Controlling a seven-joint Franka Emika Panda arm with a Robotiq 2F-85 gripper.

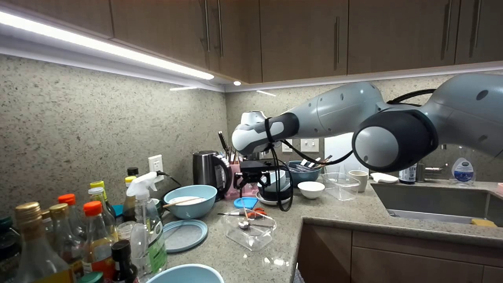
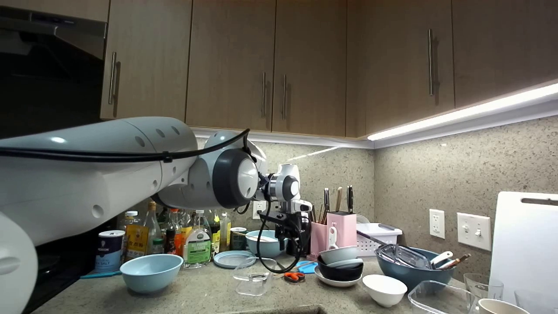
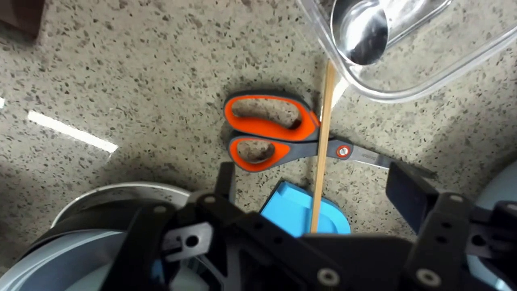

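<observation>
In the wrist view my gripper is open, its two black fingers wide apart and nothing held between them. Below it on the counter lie orange-and-grey scissors (image 3: pixel 271 131), blades toward the right finger. A thin wooden stick (image 3: pixel 323 150) crosses over the scissors; one end lies over a light-blue lid-like piece (image 3: pixel 288 208), and the other reaches a clear plastic container (image 3: pixel 387 94). The round metal bowl of a spoon or ladle (image 3: pixel 361 34) shows at that container. From outside, the gripper (image 1: pixel 248 186) hangs above the counter, just in front of the stacked bowls.
Stacked bowls (image 2: pixel 340 264) stand close beside the gripper, with a pink knife block (image 2: pixel 342 230) behind. A kettle (image 1: pixel 206 172) and a blue bowl (image 1: pixel 207 200) are near. Counter right of the clear container (image 1: pixel 254 240) is bare toward the edge.
</observation>
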